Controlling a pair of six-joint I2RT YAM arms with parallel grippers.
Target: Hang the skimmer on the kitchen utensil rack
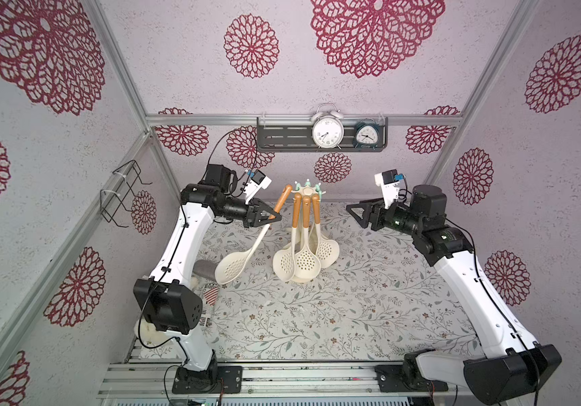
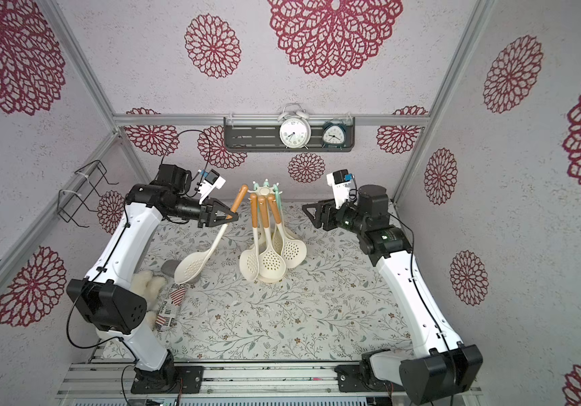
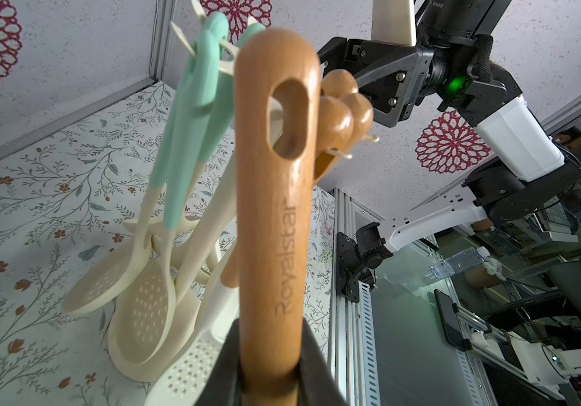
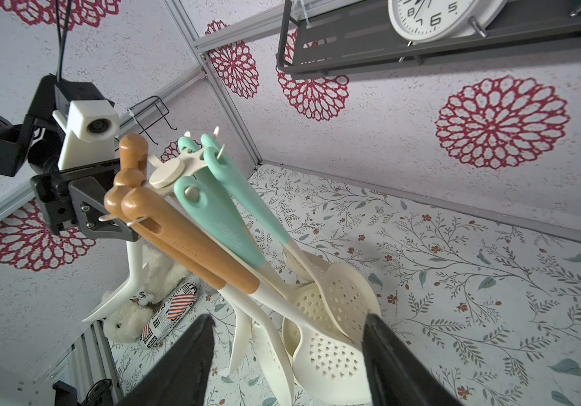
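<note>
A cream skimmer with a wooden handle (image 1: 281,198) is held off the table, its perforated bowl (image 1: 232,266) hanging down to the left. My left gripper (image 1: 275,217) is shut on the handle's lower part. In the left wrist view the handle (image 3: 277,223) stands upright, with its slot at the top end. Just right of the skimmer stands the utensil rack (image 1: 307,191), wooden- and mint-handled utensils hanging round it; the handle top is close to it but apart. My right gripper is open and empty, to the right of the rack.
Above the back of the table is a grey shelf (image 1: 283,140) with two clocks. A grey cup (image 2: 170,267), a plush toy (image 2: 143,287) and a striped packet (image 2: 170,306) lie at left. The table's right side is clear.
</note>
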